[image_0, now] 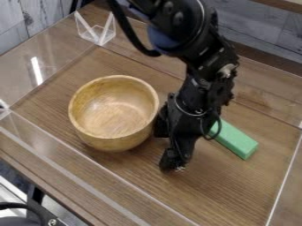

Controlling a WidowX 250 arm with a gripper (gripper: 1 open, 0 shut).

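The black gripper (pixel 175 150) reaches down from the top of the camera view and hangs low just right of a tan wooden bowl (pixel 101 110), close to its rim. Its fingertips are dark and low over the table; whether anything lies between them is hard to tell. A green block (pixel 234 139) lies on the table to the right of the gripper, partly behind the arm.
The wooden table (pixel 224 192) is clear at the front right. A clear plastic piece (pixel 97 26) stands at the back left. The table's edge runs along the lower left, with a dark object in the corner.
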